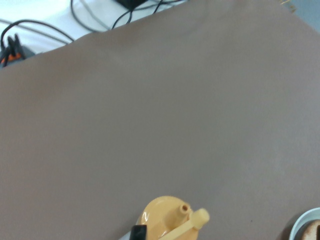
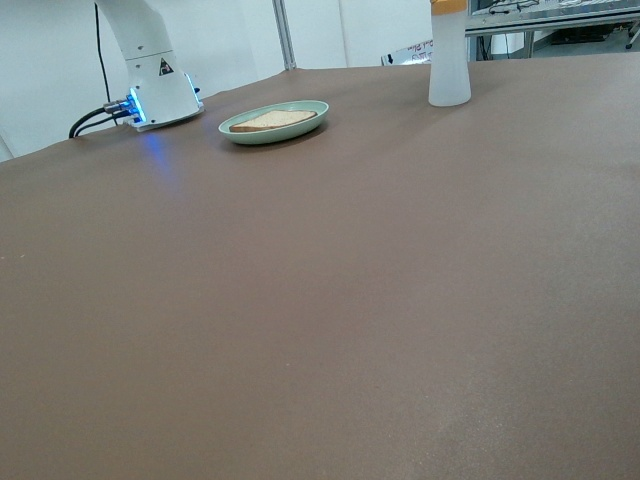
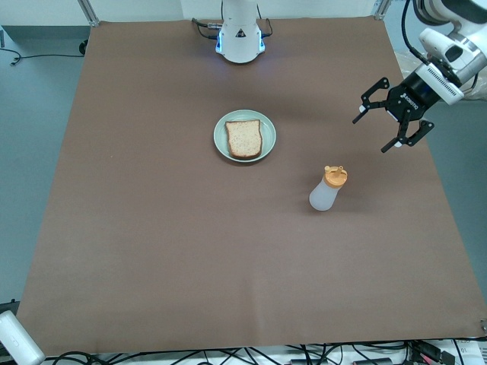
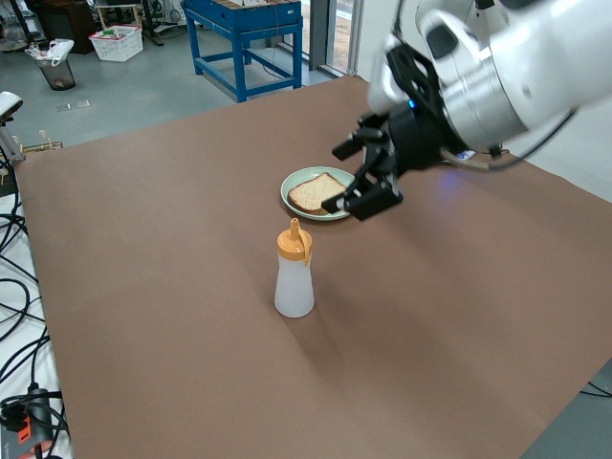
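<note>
A slice of bread (image 3: 243,139) lies on a pale green plate (image 3: 221,135) near the middle of the brown table. A squeeze bottle (image 3: 324,194) with an orange cap stands upright apart from the plate, to its lower right in the left view. My black gripper (image 3: 369,126) hangs open above the table's right side, higher up than the bottle, with nothing between its fingers. In the wrist view the bottle's cap (image 1: 162,217) shows at the bottom edge, with part of the plate (image 1: 298,225) at the lower right.
A white robot base (image 3: 240,47) with cables stands at the far edge of the table (image 3: 152,228). Cables and devices line the near edge. Most of the tabletop is clear.
</note>
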